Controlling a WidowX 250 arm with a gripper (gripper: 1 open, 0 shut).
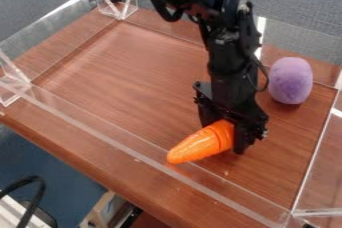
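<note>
The black gripper (230, 122) reaches down from the top of the view to the right-centre of the wooden board, low over it. An orange carrot (198, 144) lies at a slant at its fingertips, its thick end partly hidden among the black fingers, which appear closed around that end. The carrot's tip points down-left, near the clear plastic edge along the front.
A purple egg-shaped object (290, 80) sits behind the gripper to the right. Clear plastic walls (16, 80) border the board (114, 77), whose left half is bare. A cable and light objects lie off the board at lower left.
</note>
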